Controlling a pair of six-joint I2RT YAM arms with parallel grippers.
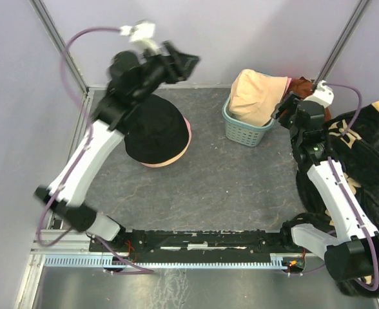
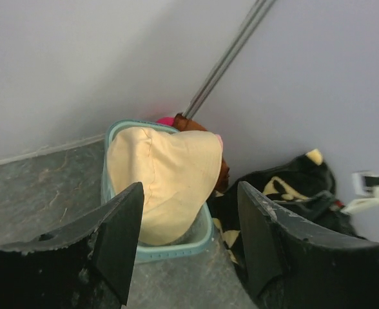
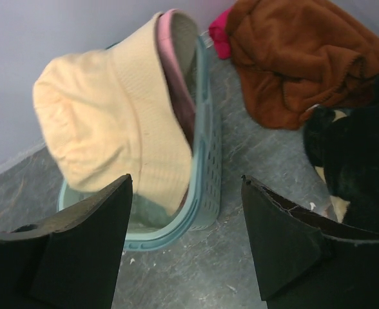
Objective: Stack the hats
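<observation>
A black hat (image 1: 152,135) with a pink and tan edge lies on the grey table, left of the middle, partly beneath my raised left arm. In the top view my left gripper (image 1: 191,59), blurred, is open above and beyond that hat. A cream cloth hat (image 2: 167,174) with a pink edge rests in the light green basket (image 1: 243,136). Over the basket's right side my right gripper (image 1: 281,108) stands open. In the right wrist view the cream hat lies beyond my fingers (image 3: 93,238), with nothing between them.
Behind the basket, to its right, sits a brown cloth (image 3: 299,58) with a bright pink bit (image 3: 220,33) beside it. Dark patterned fabric (image 1: 363,174) is heaped along the right side. The table's middle (image 1: 209,174) is clear.
</observation>
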